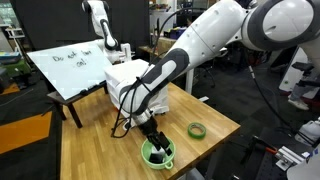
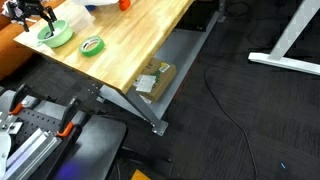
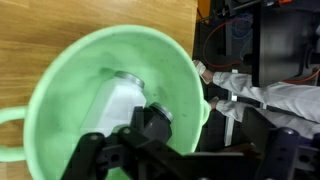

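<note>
A light green bowl with handles [image 1: 170, 163] stands on the wooden table near its front edge. Inside it, in the wrist view, lie a white bottle-like object [image 3: 112, 104] and a small black object [image 3: 158, 122] side by side. My gripper [image 1: 157, 147] is over the bowl, pointing down, its fingertips at about the rim or just inside. It is open, and its dark fingers cover the lower part of both objects in the wrist view. Whether it touches either one cannot be made out.
A green tape ring [image 2: 92, 45] lies flat on the table to the bowl's right. Behind the arm stands a white box-like object [image 1: 125, 72]. The table's edge runs close by the bowl, while the wooden top [image 1: 90, 145] to its left is clear.
</note>
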